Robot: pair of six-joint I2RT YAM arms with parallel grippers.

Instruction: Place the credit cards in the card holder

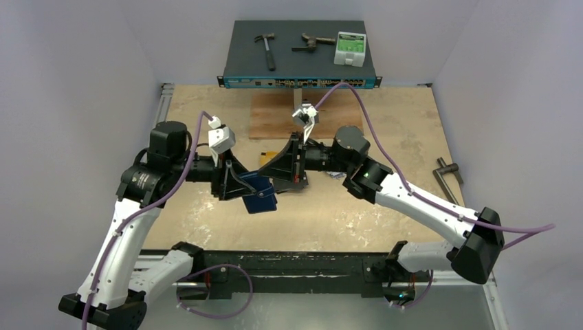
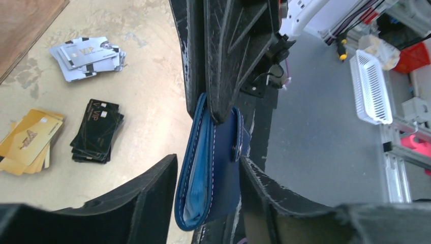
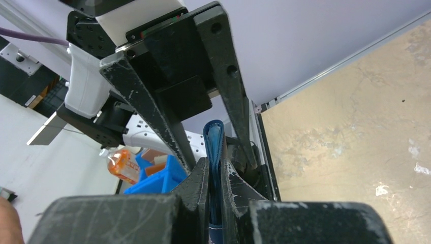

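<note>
The dark-blue card holder [image 1: 261, 201] is off the table between both arms. My right gripper is shut on its upper edge. Around the holder's lower part, my left gripper stands open, its fingers on either side with a gap visible. The holder's side edge [image 3: 214, 136] shows lighter blue lining between the covers. Three small stacks of cards lie on the table: silver cards [image 2: 91, 57], black cards [image 2: 97, 129] and gold cards [image 2: 30, 141]. From the top, the arms partly hide these stacks.
A wooden board [image 1: 265, 120] with a metal block lies behind the cards. Farther back, a dark equipment box [image 1: 292, 51] carries hammers and a white-green box [image 1: 350, 49]. A hammer [image 1: 447, 179] rests at the right edge. The front of the table is clear.
</note>
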